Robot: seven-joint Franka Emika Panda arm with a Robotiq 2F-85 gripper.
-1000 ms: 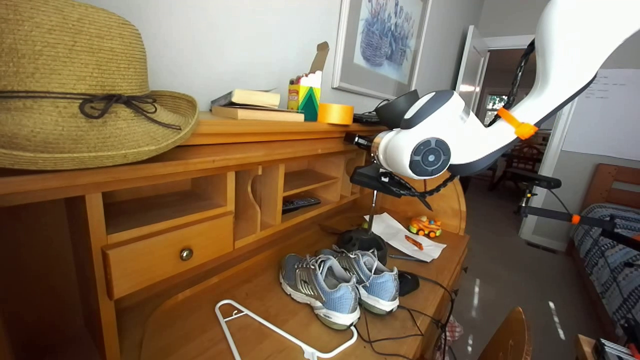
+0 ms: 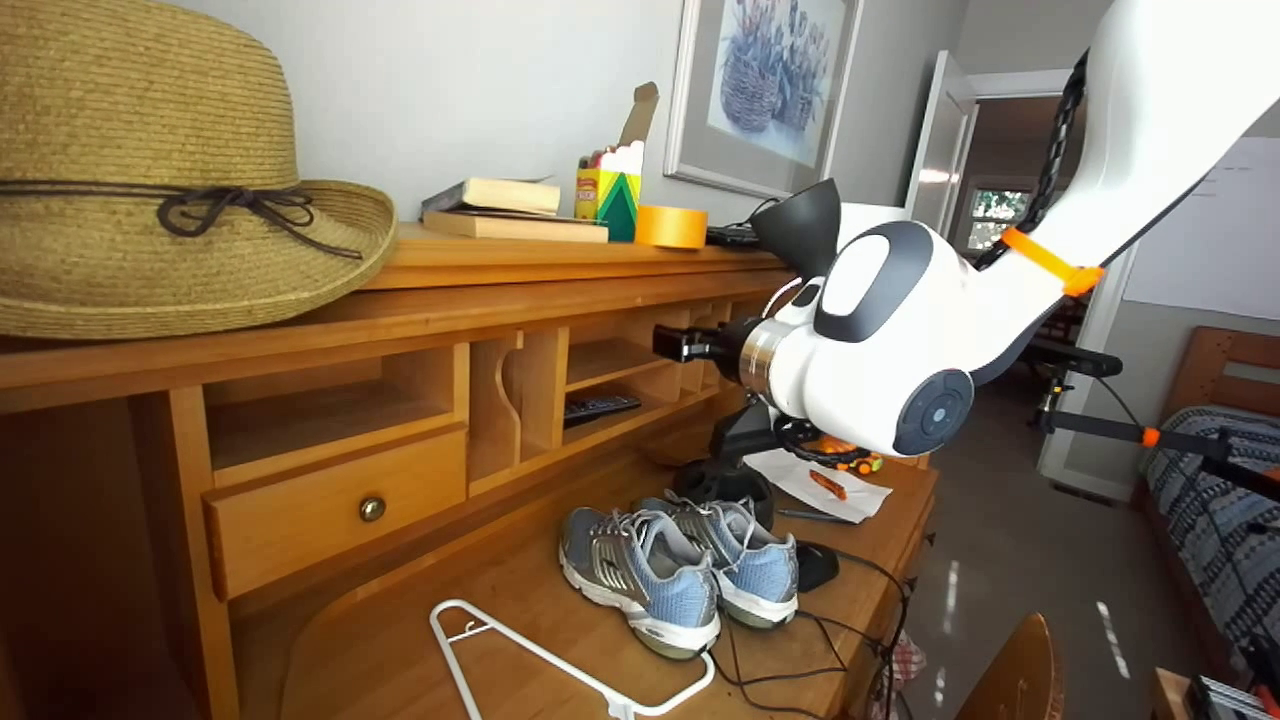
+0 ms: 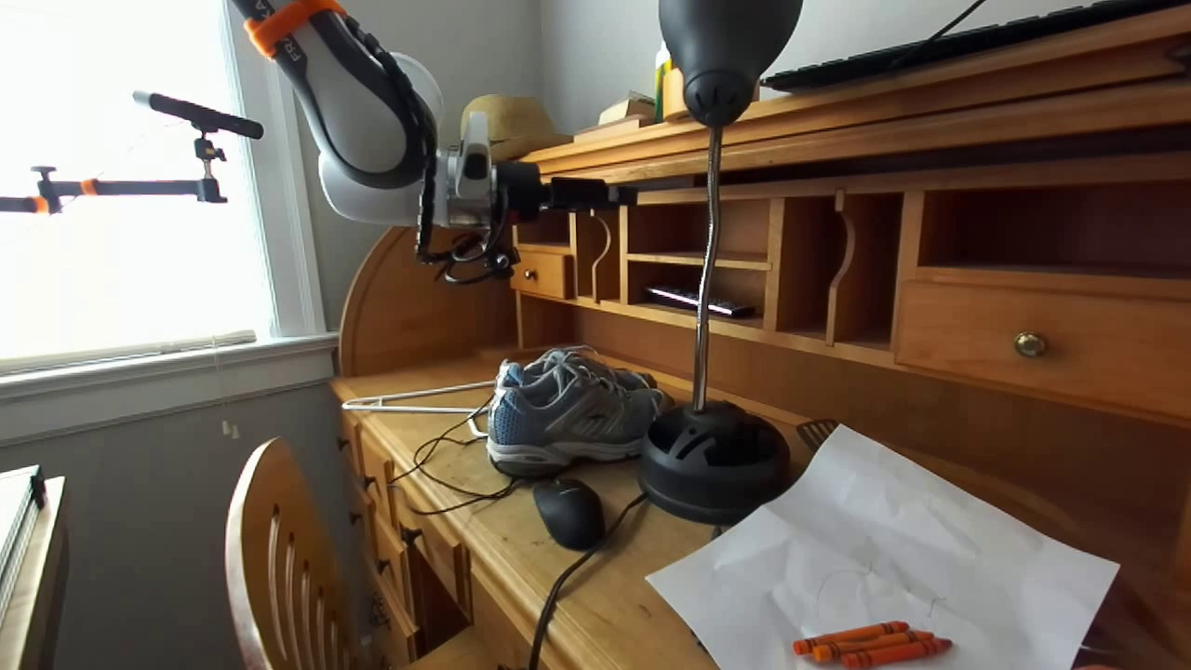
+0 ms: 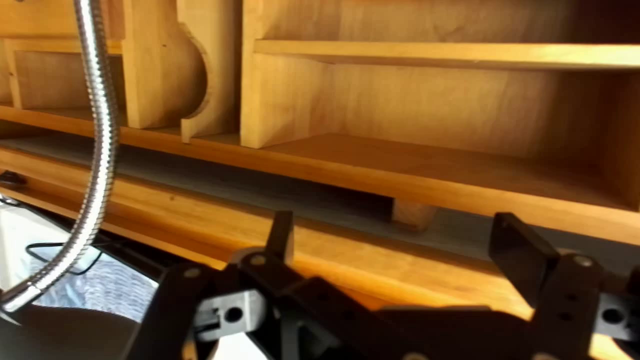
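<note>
My gripper is open in the wrist view, its two dark fingers (image 4: 279,239) wide apart with nothing between them. In exterior view 1 the gripper (image 2: 667,343) hangs in front of the desk's upper cubbies, above the pair of shoes. Exterior view 2 shows the gripper (image 3: 622,195) at about the height of the hutch's top edge, left of the lamp stem (image 3: 709,279). A dark remote (image 2: 599,408) lies in a lower cubby. Grey-blue shoes (image 2: 642,576) sit on the desktop beside a white hanger (image 2: 540,654).
The black lamp head (image 3: 731,45) stands close to the arm. On the hutch top are a straw hat (image 2: 144,156), books (image 2: 516,226), a crayon box (image 2: 609,192) and orange tape (image 2: 671,227). Paper (image 3: 893,547) with orange crayons (image 3: 871,644) and a mouse (image 3: 569,513) lie on the desk.
In exterior view 1 the arm has swung and the hand has lowered and turned. The gripper now reaches further left and lower, in front of the cubbies. The desk objects have not moved.
</note>
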